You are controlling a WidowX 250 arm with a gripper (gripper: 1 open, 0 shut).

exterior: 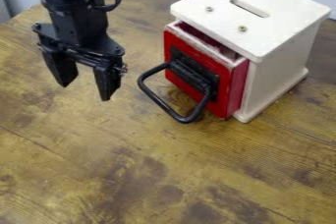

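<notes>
A white wooden box (276, 66) stands at the right, with a slot and screws on its top. Its red front door (226, 92) carries a black handle (184, 113) that sticks out low toward the left, and the door's top edge sits slightly out from the box. My black gripper (85, 79) hangs to the left of the box, fingers pointing down and apart with nothing between them, clear of the handle.
The wooden table (132, 174) is bare in the front and at the left. A pale wall runs behind the table at the back.
</notes>
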